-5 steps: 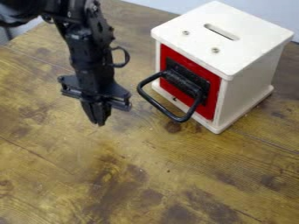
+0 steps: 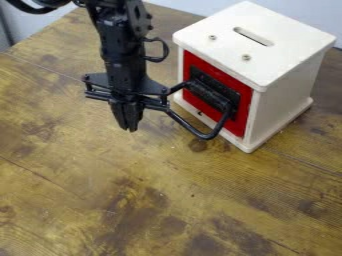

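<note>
A white wooden box (image 2: 274, 60) with a slot in its top stands at the upper right. Its red front (image 2: 233, 125) carries a black panel with a large black loop handle (image 2: 214, 133) reaching out to the left. My black gripper (image 2: 130, 114) hangs just left of that handle, pointing down over the table, its fingers shut with nothing visible between them. Its right side is very close to the handle; whether they touch I cannot tell.
The wooden table (image 2: 94, 200) is clear at the left and in the front. A pale wall shows at the top edge behind the table.
My gripper has moved right, toward the handle, and slightly up from where it was. The box has stayed in place.
</note>
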